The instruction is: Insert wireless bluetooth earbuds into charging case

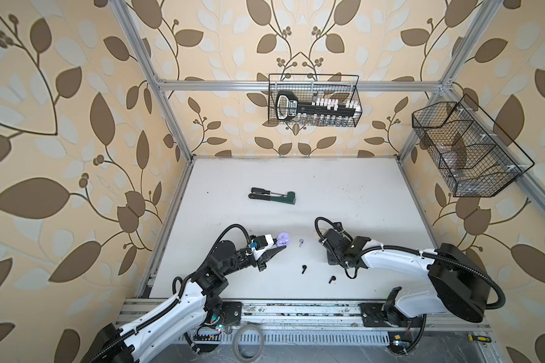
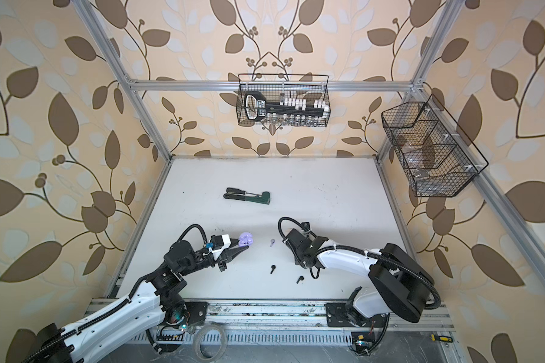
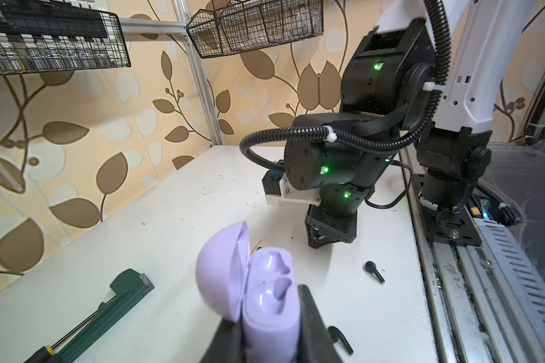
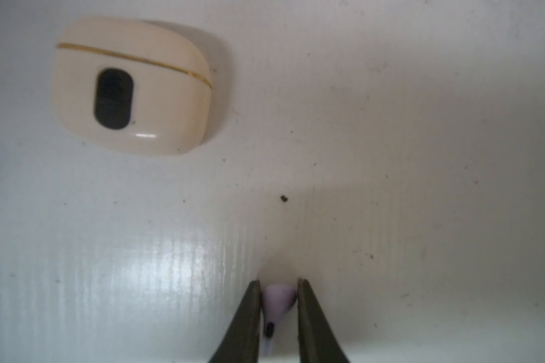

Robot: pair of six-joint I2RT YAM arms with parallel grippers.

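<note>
My left gripper (image 1: 271,248) is shut on an open lilac charging case (image 3: 269,314), whose lid stands up and whose two slots look empty. My right gripper points down at the table, fingertips either side of a lilac earbud (image 4: 277,296); whether they grip it is unclear. Another light earbud (image 1: 301,242) shows small on the table in the top left view. Two black earbuds (image 1: 304,268) (image 1: 331,279) lie nearer the front edge. A closed cream case (image 4: 133,90) rests beside my right gripper.
A green tool (image 1: 278,196) lies at the back middle. Wire baskets (image 1: 315,103) (image 1: 466,151) hang on the frame above. The back right of the white table (image 1: 357,181) is clear.
</note>
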